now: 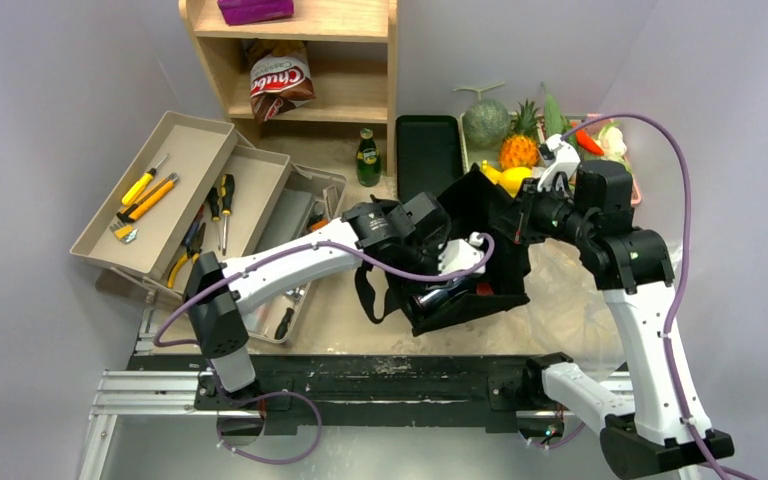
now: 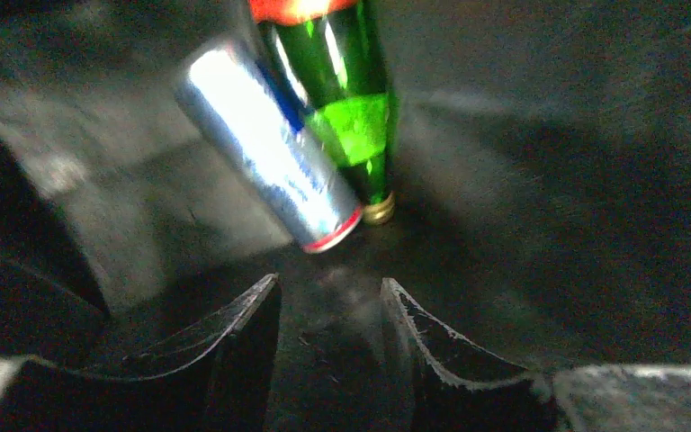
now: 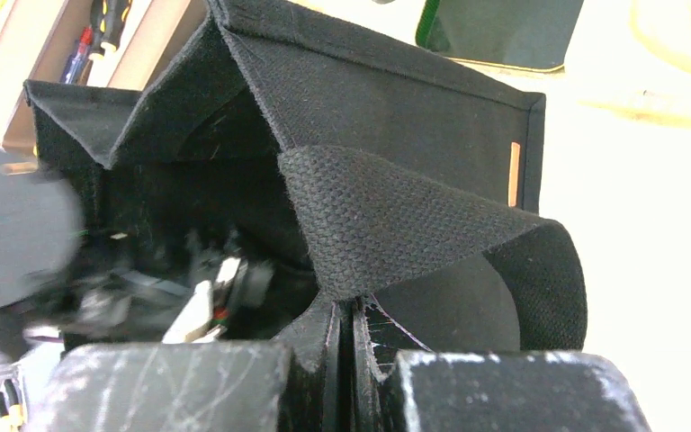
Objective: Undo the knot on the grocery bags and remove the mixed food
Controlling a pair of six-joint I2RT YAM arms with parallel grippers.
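Observation:
The black bag (image 1: pixel 490 240) stands mid-table with its top open. My left gripper is down inside it; its fingertips are part apart over dark fabric, and whether anything is between them is unclear. Beyond them lie a silver can (image 2: pixel 270 148) and a green bottle (image 2: pixel 342 72) with a red label. My right gripper is shut at a folded black flap (image 3: pixel 414 216) on the bag's right side. No knot can be made out.
Toolboxes (image 1: pixel 110 230) fill the left. A wooden shelf (image 1: pixel 290 25), small bottle (image 1: pixel 368 160), dark tray (image 1: pixel 425 150) and produce basket (image 1: pixel 632 180) stand behind. A clear plastic bag (image 1: pixel 580 310) lies at right.

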